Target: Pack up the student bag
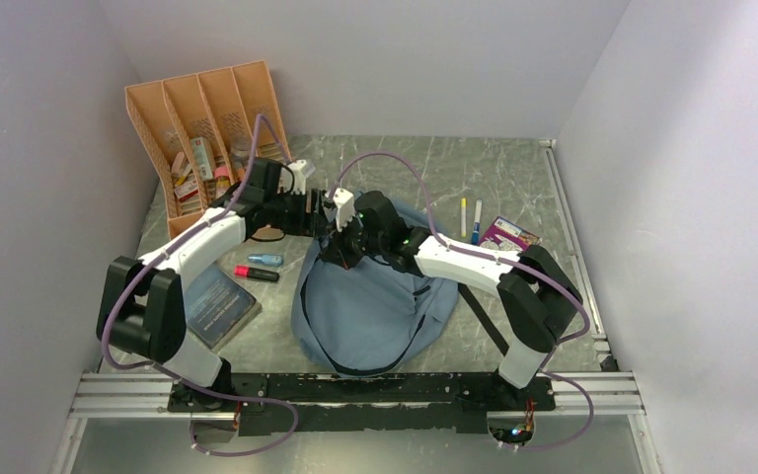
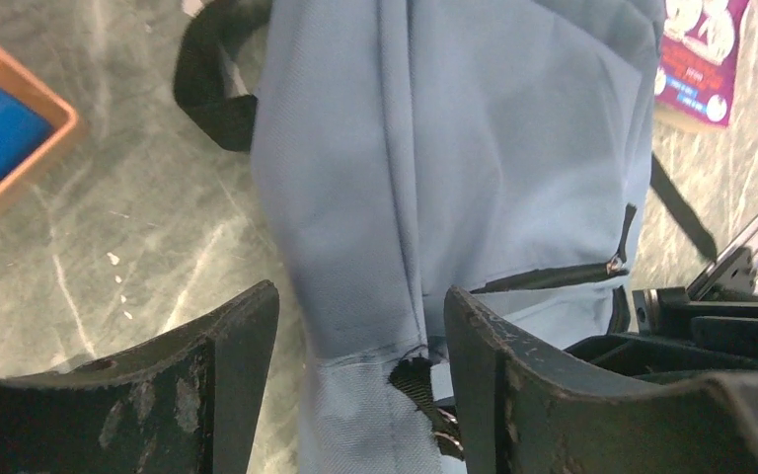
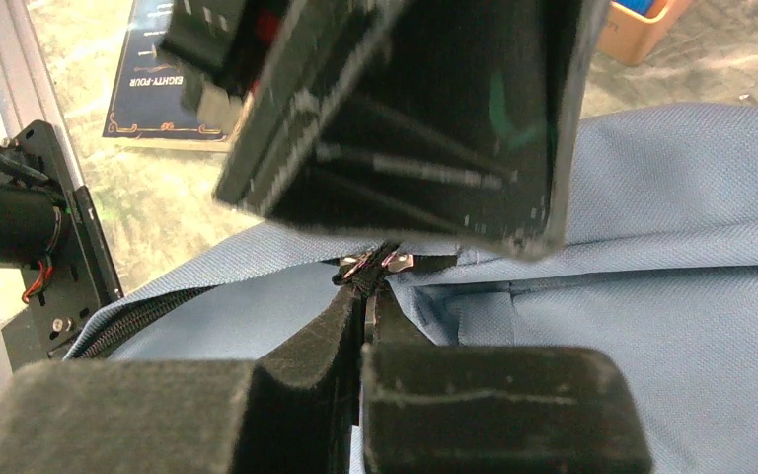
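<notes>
The blue-grey bag (image 1: 365, 306) lies open towards me on the table, its black zipper edge loose around the mouth. Over the bag's upper left edge, my left gripper is open; fabric passes below and between its spread fingers, not clamped. My right gripper is shut at the zipper's end, a thin dark zipper pull (image 3: 387, 259) at its fingertips. In the right wrist view, the left gripper hangs close above this spot and covers part of the bag.
An orange divided organizer (image 1: 202, 128) with supplies stands at the back left. A dark book (image 1: 219, 311), a red-capped marker (image 1: 257, 274) and a small blue bottle (image 1: 266, 260) lie left of the bag. To its right are two pens and a purple booklet (image 1: 508, 235).
</notes>
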